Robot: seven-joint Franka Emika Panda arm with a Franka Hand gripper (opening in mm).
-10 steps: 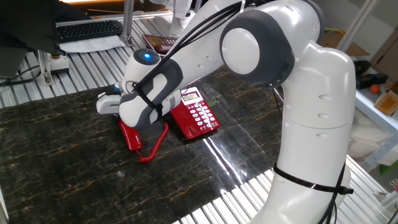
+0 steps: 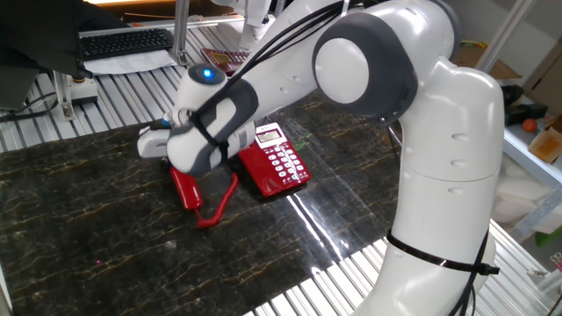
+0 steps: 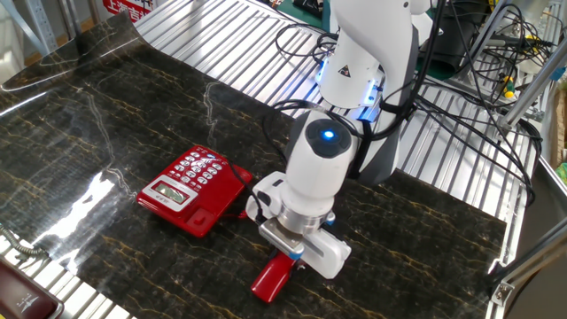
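Note:
A red telephone base [image 2: 278,162] with white keys and a small display lies on the dark marbled mat. Its red handset [image 3: 273,279] is off the base, partly covered by my gripper [image 3: 294,248], which points down over it. The handset [image 2: 185,189] pokes out below the arm's wrist, and a coiled red cord [image 2: 219,209] trails from its near end. My gripper's fingers are mostly hidden by the hand and wrist, so their spacing and any hold on the handset cannot be made out.
The mat [image 2: 97,228] has wide clear areas around the phone. Slatted metal table [image 3: 204,31] shows beyond its edges. A keyboard [image 2: 126,42] and another dark red phone [image 2: 225,60] sit at the back. Black cables [image 3: 425,97] hang along the arm.
The wrist and hand have shifted slightly in exterior view 1, with the blue light a little higher in the picture. The handset appears nudged marginally; the phone base is unmoved.

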